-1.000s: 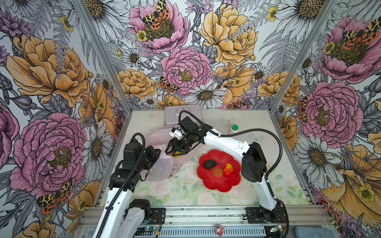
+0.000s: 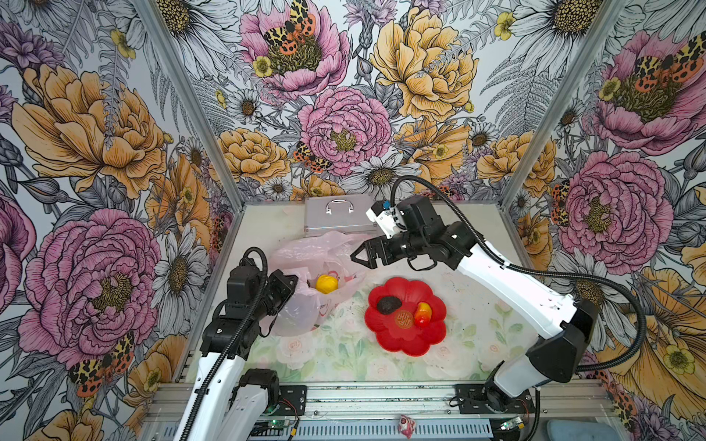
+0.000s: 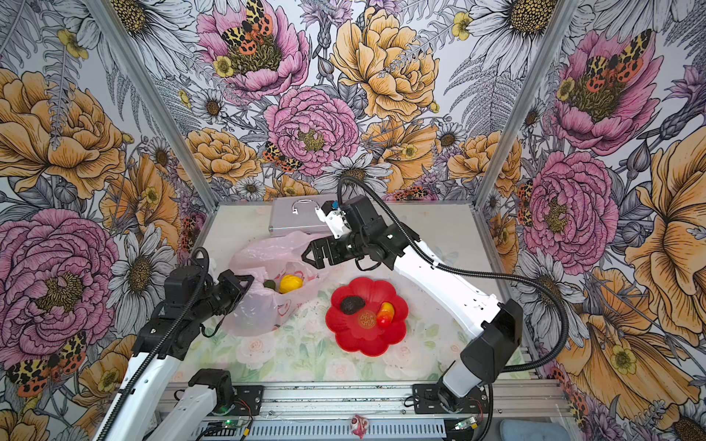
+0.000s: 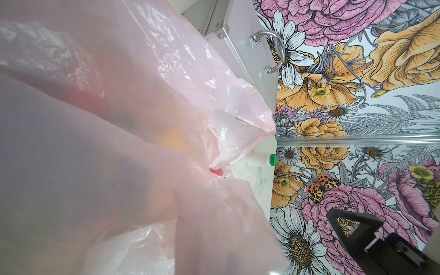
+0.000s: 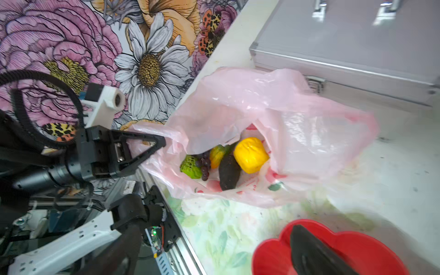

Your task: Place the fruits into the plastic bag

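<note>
A pink translucent plastic bag lies open at the left of the table. My left gripper is shut on its left rim. In the right wrist view the bag holds a yellow fruit, a dark oval fruit, dark grapes, a bumpy green fruit and a yellow-green one. My right gripper hovers open and empty by the bag's right edge. A red flower-shaped dish bears a dark fruit and a red-yellow fruit.
A grey metal case stands at the back, behind the bag. In the left wrist view a white bottle with a green cap shows beyond the bag. Table space right of the dish is clear.
From over the bag, my right gripper has moved right and back, uncovering the yellow fruit inside. The left arm has stayed still, and the dish is unchanged.
</note>
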